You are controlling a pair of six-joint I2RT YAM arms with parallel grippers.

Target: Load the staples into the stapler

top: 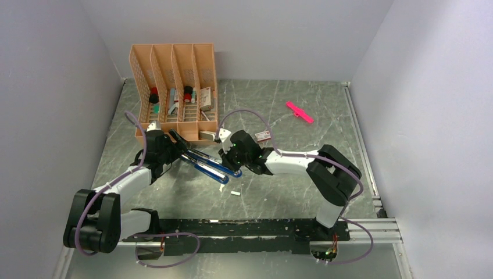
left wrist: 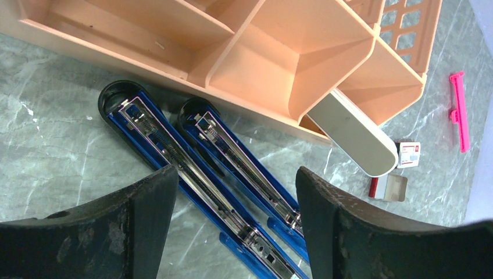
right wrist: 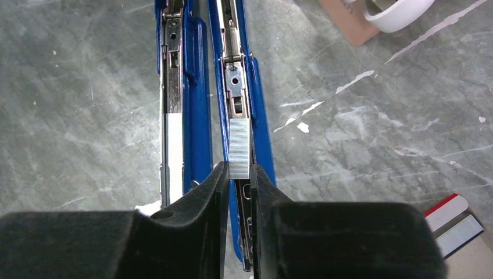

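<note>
Two long blue staplers lie opened side by side, their metal channels facing up. In the right wrist view, one stapler [right wrist: 264, 133] has a silver staple strip [right wrist: 239, 145] at its channel. My right gripper is shut on the near end of this strip, a fingertip on either side. Whether the strip is fully seated is hard to tell. The other stapler [right wrist: 199, 116] has a pale strip [right wrist: 174, 145] along its channel. Above the staplers' far ends, in the left wrist view, my left gripper stands open with wide-apart fingers and nothing between them.
An orange divided organizer [top: 177, 126] holding several items stands behind the staplers. Staple boxes [top: 263, 136] lie to the right of it, and a pink tool [top: 300, 112] is farther back. A small pale piece [top: 235, 193] rests in front. The table's right side is largely free.
</note>
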